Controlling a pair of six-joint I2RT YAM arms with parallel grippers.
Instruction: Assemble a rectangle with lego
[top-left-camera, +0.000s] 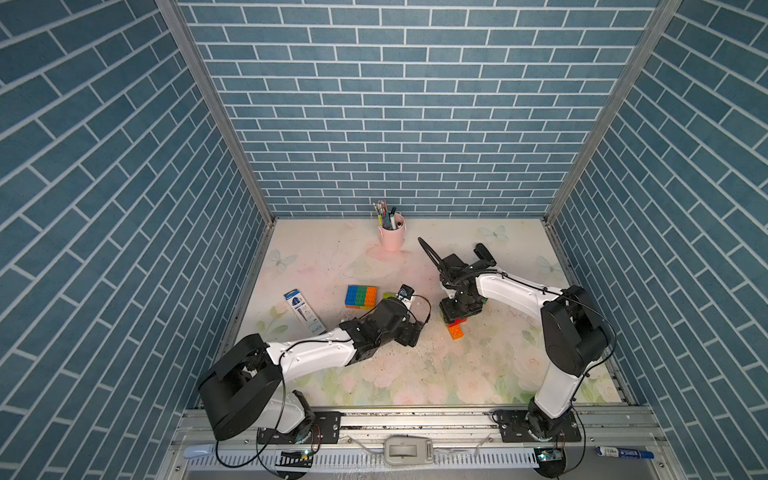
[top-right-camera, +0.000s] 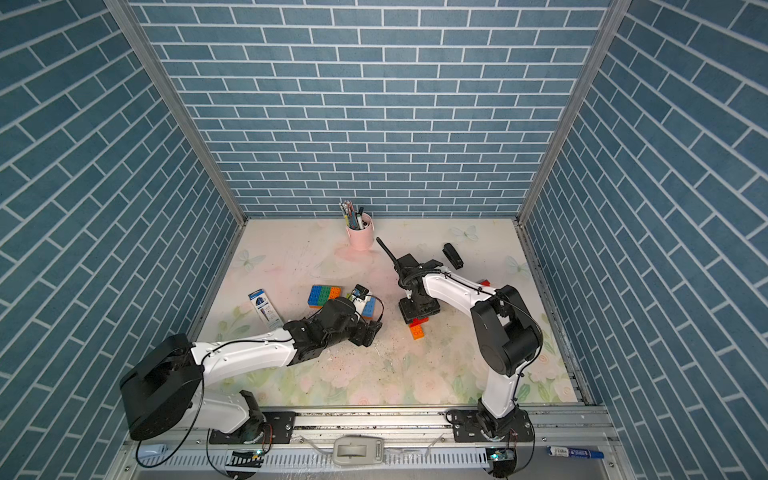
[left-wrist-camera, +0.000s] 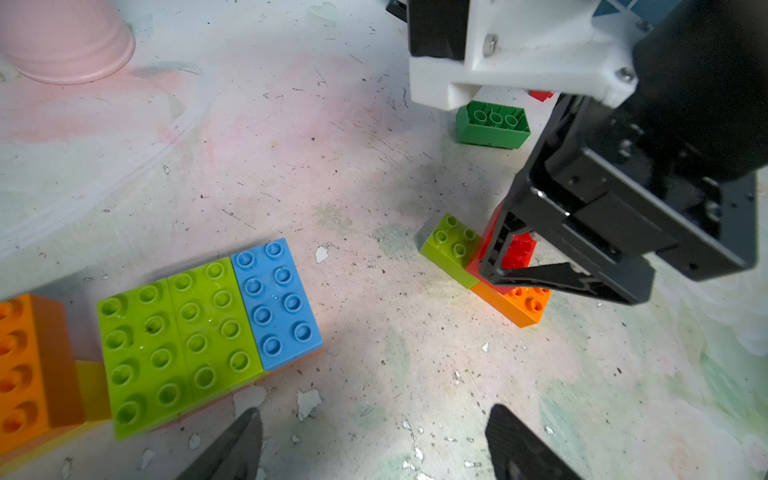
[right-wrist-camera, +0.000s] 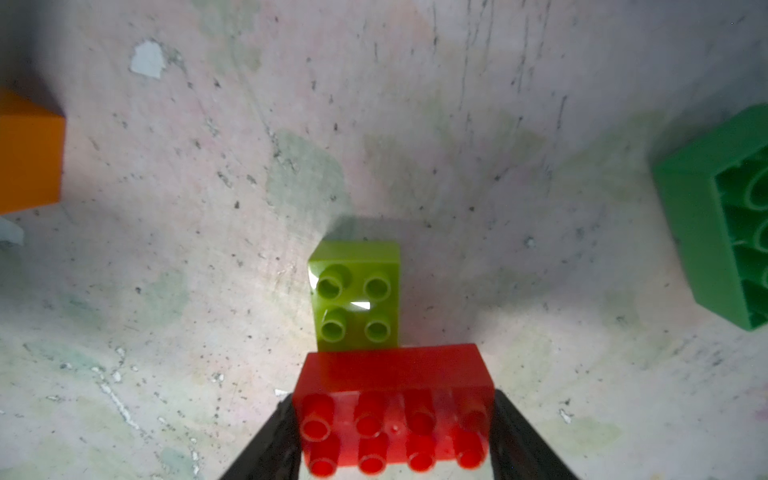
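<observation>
My right gripper has its fingers against the two ends of a red brick (right-wrist-camera: 392, 369). In the left wrist view the red brick (left-wrist-camera: 518, 252) lies over the inner parts of a small lime brick (left-wrist-camera: 453, 240) and an orange brick (left-wrist-camera: 516, 304); whether it is pressed down on them, I cannot tell. My left gripper is open with nothing between its fingers. Beside it, two lime bricks (left-wrist-camera: 180, 336) and a blue brick (left-wrist-camera: 276, 300) sit flush in one block. A taller orange brick (left-wrist-camera: 36, 360) stands left of that block.
A green brick (left-wrist-camera: 492, 124) lies beyond the red one. Another block of blue, green and orange bricks (top-left-camera: 361, 296) is left of centre. A pink pen cup (top-left-camera: 391, 234) stands at the back, a blue-white package (top-left-camera: 305, 311) at the left. The front of the table is clear.
</observation>
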